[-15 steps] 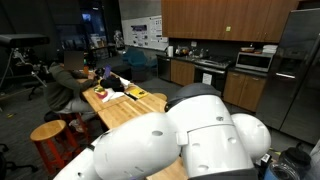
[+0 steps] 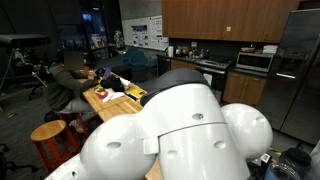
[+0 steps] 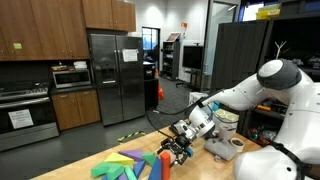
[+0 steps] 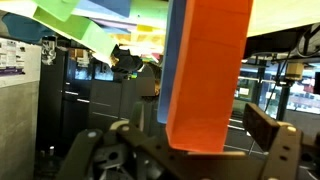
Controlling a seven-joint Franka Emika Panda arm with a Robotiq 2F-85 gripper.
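Note:
An orange-red block [image 4: 210, 85] with a blue block beside it fills the middle of the wrist view. Its lower end lies in line with the space between the dark fingers of my gripper, which stands open. Whether either finger touches it cannot be made out. In exterior view 2 the gripper [image 3: 177, 153] is low over the front of the table, close beside an upright red piece [image 3: 166, 166]. The arm hides the gripper in exterior view 1.
Green, purple and yellow pieces lie left of the gripper, among them a yellow piece [image 3: 133, 154] and a green one [image 3: 101, 170]. A grey mug [image 3: 237, 145] and other items stand on the right. Red stools [image 2: 50, 140] stand beside the table.
In exterior view 1 the white arm has risen and shifted toward the left, covering more of the tabletop than before. The table's far-end items look unmoved.

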